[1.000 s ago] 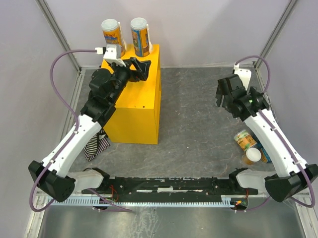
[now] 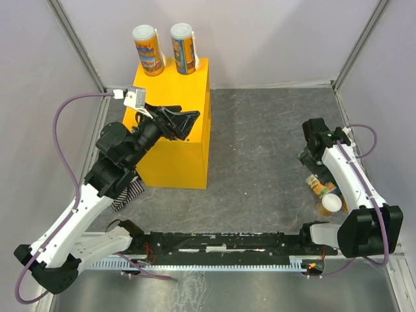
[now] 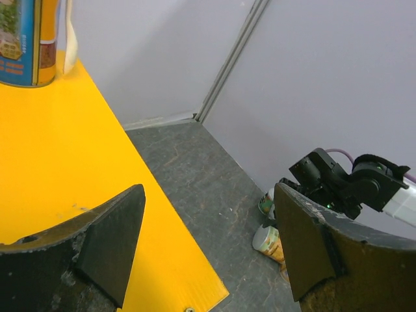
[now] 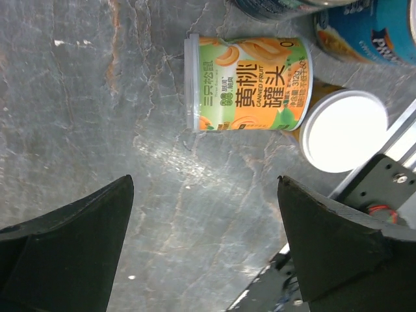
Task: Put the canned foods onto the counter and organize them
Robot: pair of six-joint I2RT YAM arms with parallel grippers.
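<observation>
On the yellow counter's point(image 2: 170, 169) far end stand two upright cans, a left can point(image 2: 148, 51) and a right can point(image 2: 184, 49). Over the counter's nearer part hangs my left gripper, its fingers parted with nothing between them. At the right side of the floor, a yellow-peach can point(image 4: 250, 83) lies on its side. Beside it is a white-lidded can point(image 4: 346, 132), with a blue can point(image 4: 370, 31) and another can point(image 4: 279, 8) partly cut off at the view's top. My right gripper is open above the floor near the peach can, holding nothing.
Wide clear grey floor point(image 2: 257, 156) lies between the counter and the cans. A striped cloth point(image 2: 129, 194) rests by the counter's front left. Walls close in on the right side, near the cans.
My left gripper has come back toward the near side from the standing cans. The right gripper has moved down the view, to the lying cans. The cans on the counter have not moved.
</observation>
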